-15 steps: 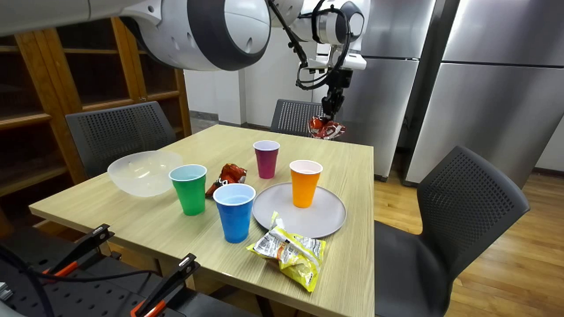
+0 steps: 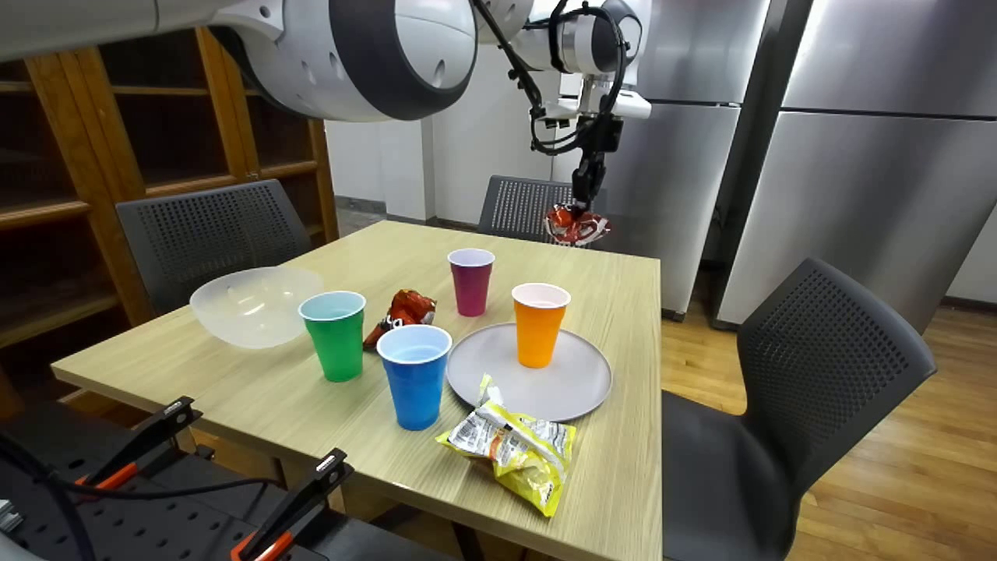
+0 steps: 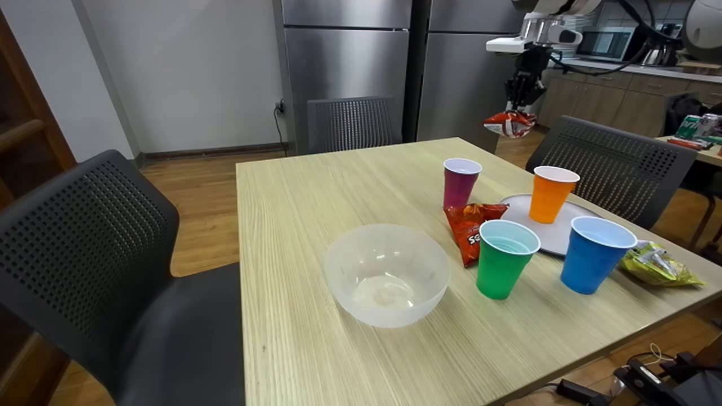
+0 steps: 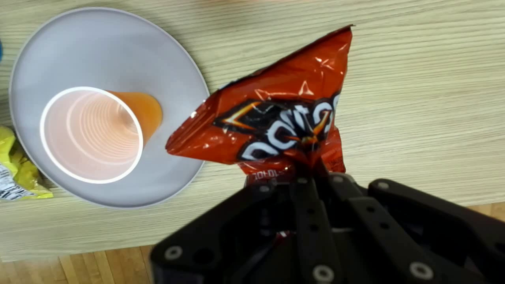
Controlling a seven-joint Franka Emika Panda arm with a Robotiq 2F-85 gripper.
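My gripper is shut on a red Doritos bag [image 4: 284, 113], pinching it near its middle so that it flares out past the fingers. In exterior view 1 the held bag [image 2: 576, 226] hangs in the air above the table's far right corner. Exterior view 2 shows this same bag [image 3: 511, 124] clear of the tabletop, beyond the purple cup [image 3: 461, 182]. From the wrist, the orange cup [image 4: 92, 135] appears on the grey plate [image 4: 175, 56], left of the bag. The gripper covers the bag's lower part there.
A second red bag [image 3: 470, 226] lies between the purple cup and the green cup [image 3: 504, 264]. A blue cup [image 2: 413, 379] and a yellow bag [image 2: 519, 449] are near the front edge. An empty clear bowl [image 3: 387, 277] stands apart. The table's far side [image 3: 338, 179] is bare.
The arm's wrist has risen very slightly and shifted a little to the right, with the red bag still in the gripper. Everything on the table stays where it was.
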